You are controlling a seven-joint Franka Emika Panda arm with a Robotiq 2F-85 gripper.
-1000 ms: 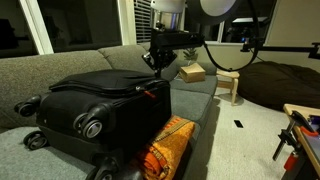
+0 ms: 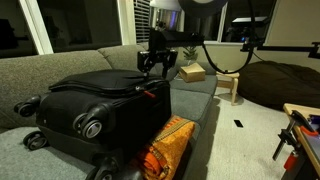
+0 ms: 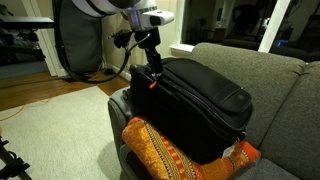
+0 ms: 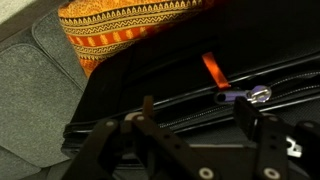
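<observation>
A black suitcase lies on the grey couch, with its zipper running along the edge in the wrist view. A metal zipper pull and an orange-red tab sit by that seam. Just above this edge hangs my gripper, pointing down, its two dark fingers apart and nothing seen held between them. In exterior view 2 the gripper is over the suitcase's near top corner, close to the red tab. Whether the fingertips touch the suitcase is hard to tell.
An orange patterned cushion is beside the suitcase at the couch's front edge. The couch back rises behind. A cardboard box rests farther along the seat, and a wooden table stands at the right.
In exterior view 1 the gripper's fingers look spread wider than before, and the gripper sits about where it was. The suitcase and cushion have not moved.
</observation>
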